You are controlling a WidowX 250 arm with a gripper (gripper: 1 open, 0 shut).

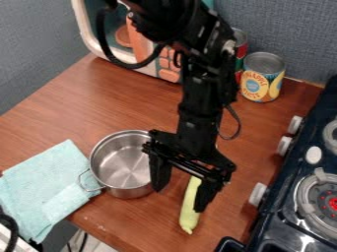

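My black gripper [187,167] hangs over the right side of a steel pot [121,157] and the top end of a pale yellow corn cob [194,209], which lies on the wooden table [66,115]. Whether the fingers are open or shut, or touching either thing, is hidden by the gripper's dark body.
A light blue cloth [43,183] lies left of the pot. A black stove [302,212] fills the right side. Cans [263,79] and a toy microwave [108,20] stand at the back. The table's left middle is clear.
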